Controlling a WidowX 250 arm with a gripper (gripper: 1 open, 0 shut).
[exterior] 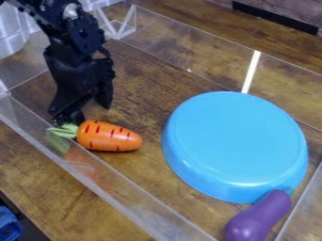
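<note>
The black gripper point(78, 111) hangs at the left of the camera view, low over the wooden floor of a clear-walled bin, directly above the green top of an orange toy carrot point(109, 136). The carrot lies near the front-left wall. Whether the fingertips hold the carrot's top or are open around it I cannot tell.
An upturned light blue bowl point(235, 143) fills the right side of the bin, with a purple toy eggplant point(258, 216) at its front edge, near the right wall. Bare wood lies behind the carrot and bowl. Clear walls point(120, 193) border the bin.
</note>
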